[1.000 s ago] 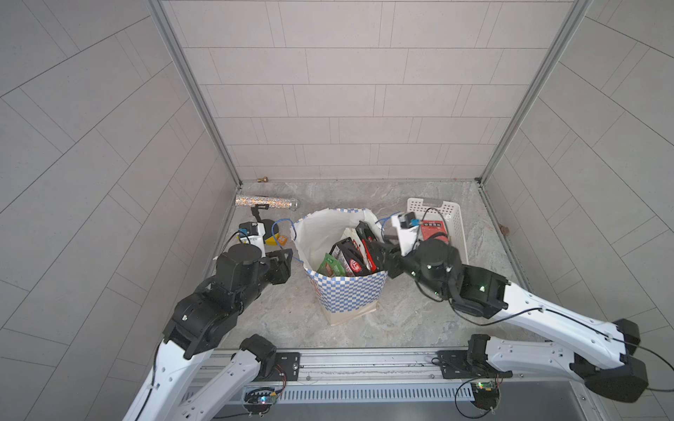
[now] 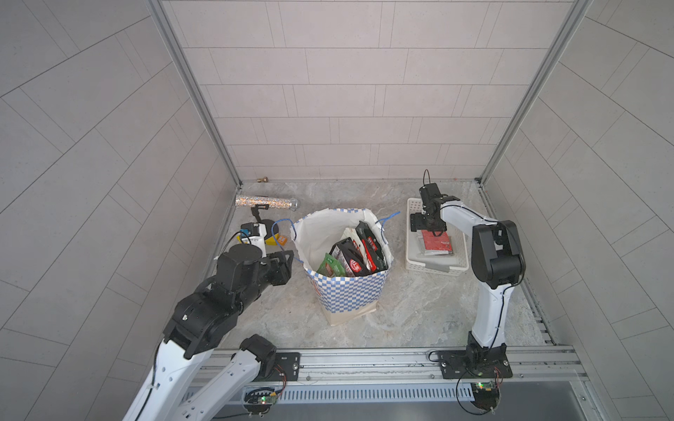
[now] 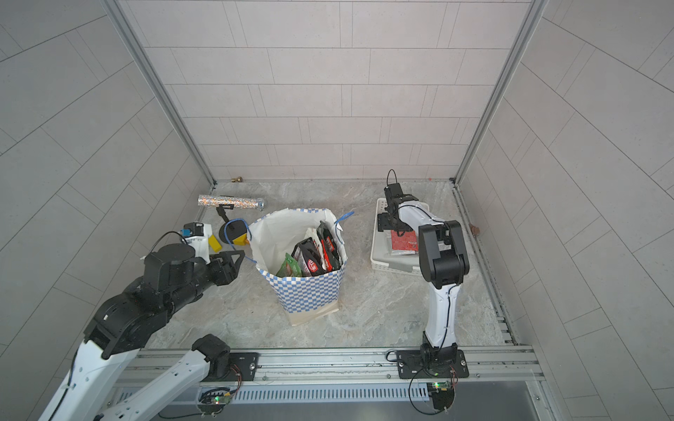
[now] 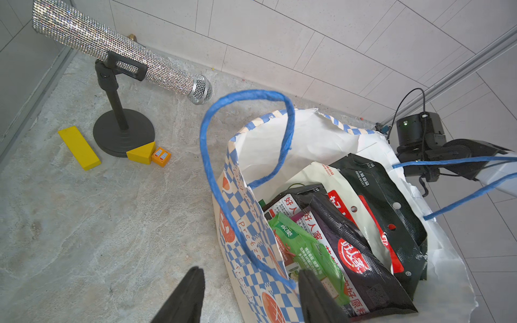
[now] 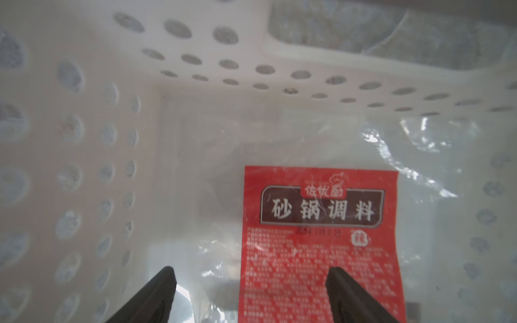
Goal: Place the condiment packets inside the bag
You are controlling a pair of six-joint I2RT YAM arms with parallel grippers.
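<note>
A blue-and-white checked bag (image 2: 349, 292) stands upright in the middle, holding several packets: black ones (image 4: 350, 258), a white one (image 4: 322, 180) and a green one (image 4: 315, 255). My left gripper is open beside the bag's left wall, and the blue handle (image 4: 215, 185) runs down near its right finger. In the white basket (image 2: 437, 268) on the right lies a red packet (image 5: 320, 253) in clear wrapping. Over that packet stands my right gripper, open, its fingertips apart; whether they touch the wrapping, I cannot tell.
At the back left stand a glittery microphone (image 4: 118, 48) on a round black base (image 4: 123, 133) and some yellow blocks (image 4: 79, 148). The perforated basket wall (image 5: 70, 177) rises close to my right gripper. Bare floor (image 2: 421, 308) lies between bag and front rail.
My right arm has swung from the bag's right edge to over the basket. The left arm and the bag look the same.
</note>
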